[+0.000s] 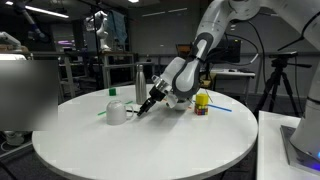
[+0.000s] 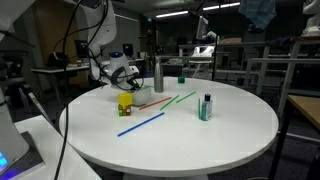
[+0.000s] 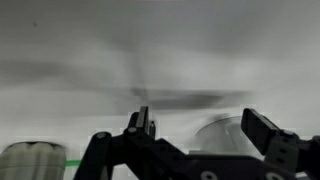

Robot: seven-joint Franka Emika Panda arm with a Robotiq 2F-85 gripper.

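In the wrist view my gripper has its two fingers spread well apart, with nothing clasped between them. A white mug (image 1: 117,113) stands on the round white table, just left of the gripper in exterior view 1. Its pale curved edge (image 3: 222,132) shows by the right finger in the wrist view, partly covered by the gripper. From the other side, the white mug (image 2: 142,98) partly hides the fingers. The gripper (image 1: 147,107) is low, close to the tabletop; whether it touches the mug I cannot tell.
A steel bottle (image 1: 140,83) stands behind the gripper. A yellow-and-red object (image 2: 125,104) and a blue marker (image 2: 141,124) lie nearer the arm's side. Several markers and a small bottle (image 2: 205,107) are on the table. The table's front (image 1: 150,148) is clear in exterior view 1.
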